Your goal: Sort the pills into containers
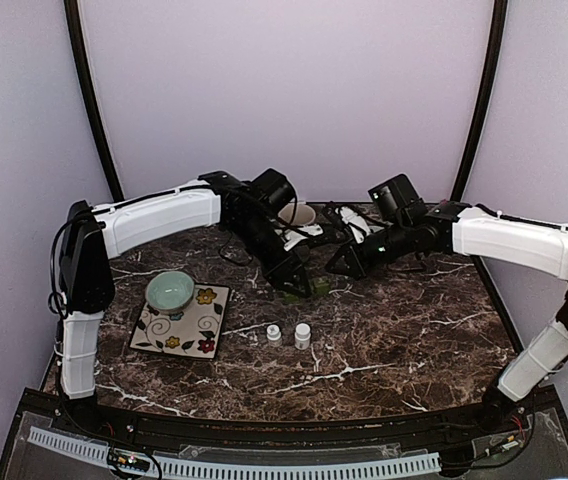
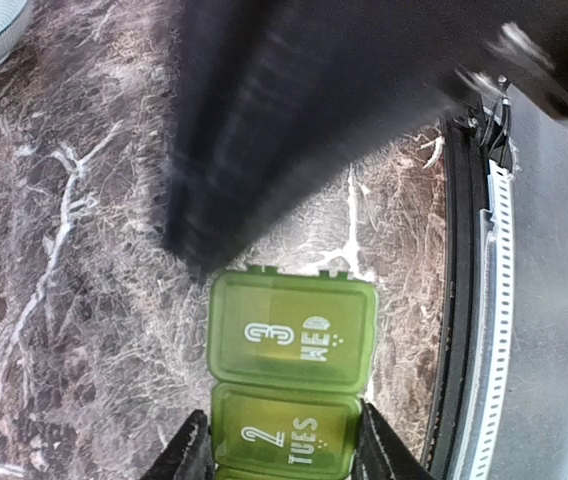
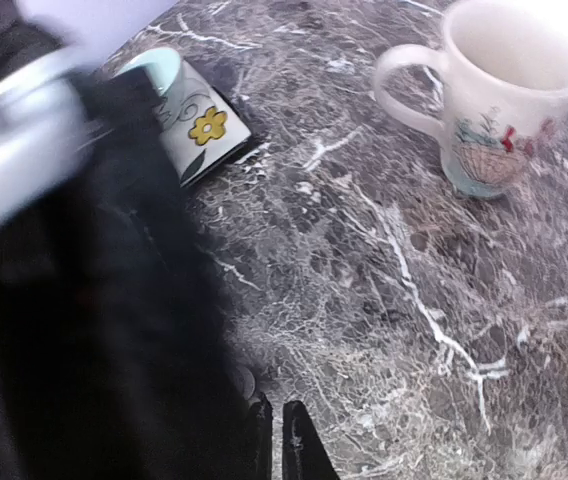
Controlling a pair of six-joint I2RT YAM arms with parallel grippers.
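A green pill organizer (image 2: 291, 330) with day labels, WED and TUES showing, is held in my left gripper, which is shut on it above the marble table, in the middle in the top view (image 1: 309, 290). My right gripper is just right of it, its fingertips close together; whether anything is between them cannot be seen. Two white pill bottles (image 1: 303, 336) (image 1: 274, 335) stand on the table in front of the grippers.
A patterned square board (image 1: 204, 335) with a mint bowl (image 1: 169, 288) sits at the left. A mug (image 3: 504, 90) stands at the back, partly behind the left arm in the top view. The right front of the table is clear.
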